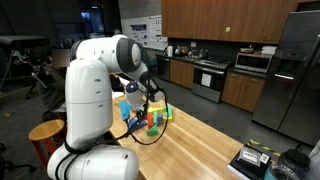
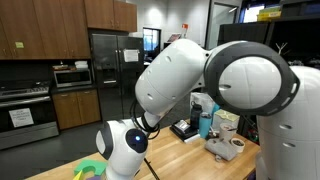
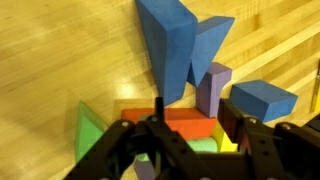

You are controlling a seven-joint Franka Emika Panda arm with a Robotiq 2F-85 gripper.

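In the wrist view my gripper stands part open above a group of coloured blocks. A red block (image 3: 185, 123) shows in the gap between its fingers; I cannot tell whether they touch it. Ahead of the fingertips are a tall blue block (image 3: 170, 45), a blue triangular block (image 3: 209, 45) and a purple block (image 3: 212, 88). A blue cube (image 3: 263, 100) lies to the right, a green triangular block (image 3: 88, 131) to the left. Green and yellow pieces are partly hidden by the gripper.
The wooden table (image 1: 205, 150) has a wide bare area right of the blocks. A dark device (image 1: 250, 160) sits at its far right. In exterior view 2 a green arched block (image 2: 90, 164) shows beside the arm. A red stool (image 1: 46, 131) stands left of the table.
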